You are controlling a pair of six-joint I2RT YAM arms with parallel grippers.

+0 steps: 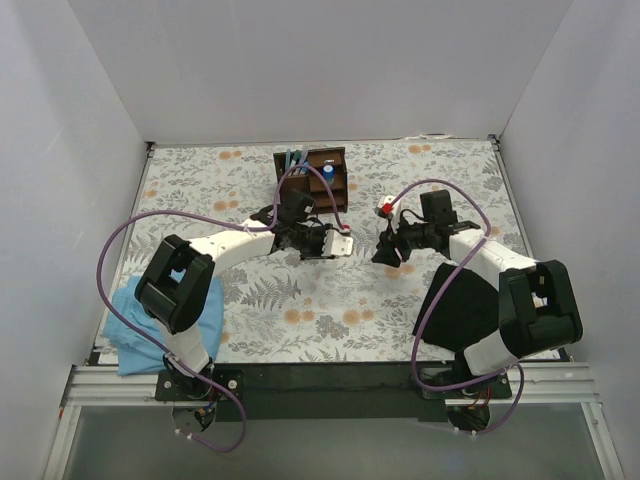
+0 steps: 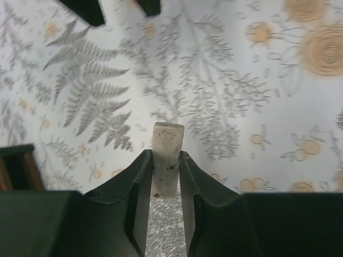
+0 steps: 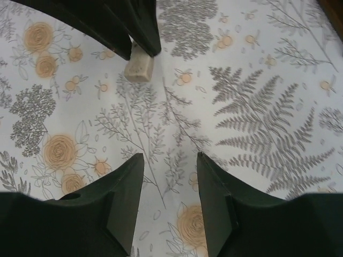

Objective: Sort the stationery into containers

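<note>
A pale, block-shaped item, like an eraser (image 2: 168, 140), is pinched between the fingertips of my left gripper, its upper end sticking out past them. The right wrist view shows the same eraser (image 3: 139, 68) at the upper left, still in the left fingers. My right gripper stands open above the patterned cloth, nothing between its fingers. From the top, both grippers are over the middle of the table, the right one (image 1: 387, 254) a little right of the left. The brown wooden organizer (image 1: 336, 157) is at the back, holding blue and pale stationery and a round blue item (image 1: 328, 172).
A crumpled blue cloth (image 1: 135, 325) lies at the front left, and a black cloth (image 1: 460, 310) at the front right, partly under the right arm. The floral table (image 1: 345, 330) is clear at front centre. One organizer corner (image 2: 21, 166) shows in the left wrist view.
</note>
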